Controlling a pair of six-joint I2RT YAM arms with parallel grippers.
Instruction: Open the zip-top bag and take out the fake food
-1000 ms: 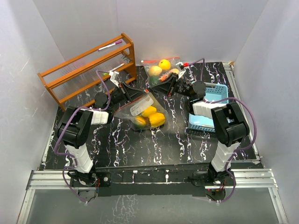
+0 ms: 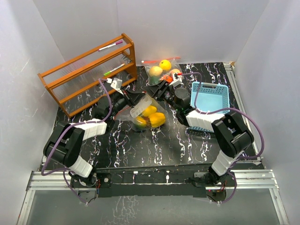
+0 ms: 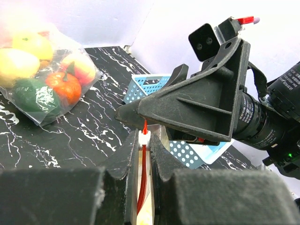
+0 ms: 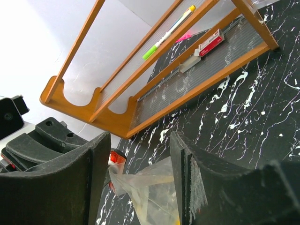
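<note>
The clear zip bag (image 2: 140,122) with yellow fake food (image 2: 156,119) sits mid-table in the top view, its upper edge raised. My left gripper (image 2: 138,97) is shut on the bag's red-and-white zipper end (image 3: 143,138), seen in the left wrist view. My right gripper stands part open just beside it at the bag's top; in the right wrist view the crumpled clear plastic (image 4: 147,185) lies between and below its fingers, and it is not clear that it grips any.
A second bag of fruit and vegetables (image 3: 44,79) lies behind. A blue basket (image 2: 209,98) stands at right, a wooden rack (image 2: 84,65) at back left. The front of the table is clear.
Since a second ago my right gripper has moved left and down to the bag top beside my left gripper. The left arm has shifted slightly; the bag is little changed.
</note>
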